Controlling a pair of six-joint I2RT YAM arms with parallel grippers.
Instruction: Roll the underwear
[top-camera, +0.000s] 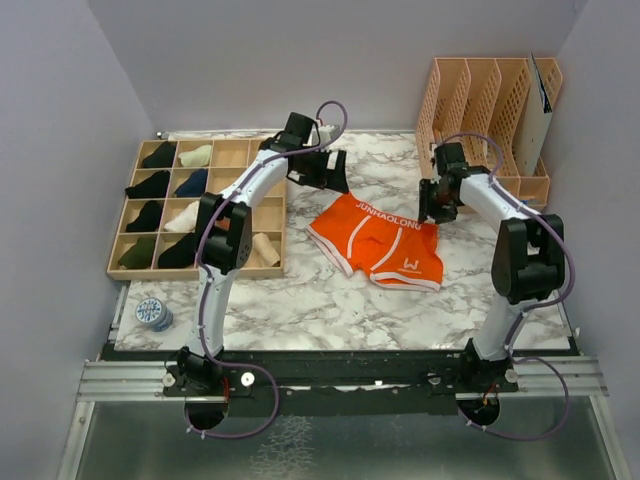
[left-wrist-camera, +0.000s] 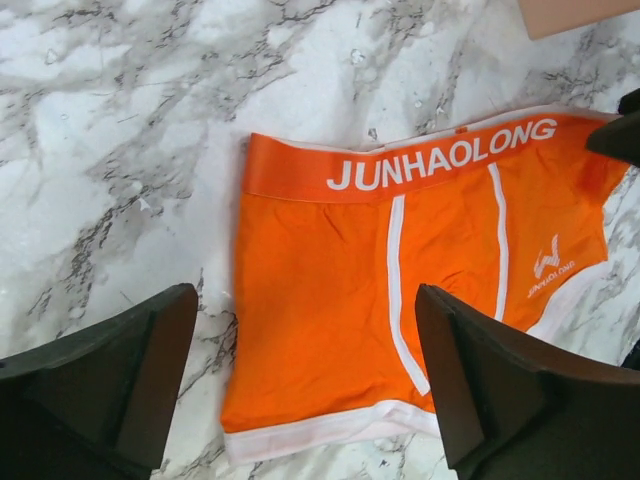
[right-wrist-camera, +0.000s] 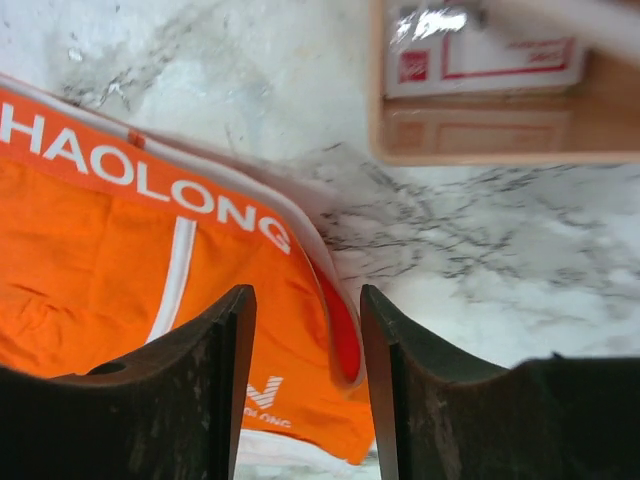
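Observation:
Orange underwear (top-camera: 385, 245) with a JUNHAOLONG waistband lies spread flat on the marble table, waistband toward the back and white-trimmed legs toward the front. My left gripper (top-camera: 338, 172) stands open over its left waistband corner; in the left wrist view nothing is between the wide-spread fingers (left-wrist-camera: 150, 350), and the cloth lies below them. At the right waistband corner is my right gripper (top-camera: 432, 205), its fingers (right-wrist-camera: 235, 340) parted. In the right wrist view the waistband's folded, slightly raised corner (right-wrist-camera: 342, 335) shows between the fingertips, with a gap around it.
To the left stands a wooden divided box (top-camera: 232, 152) with rolled dark and light cloths in several compartments. A peach rack (top-camera: 470, 110) rises at the back right, close behind the right gripper. A blue-and-white round container (top-camera: 153, 313) sits front left. The table's front middle is clear.

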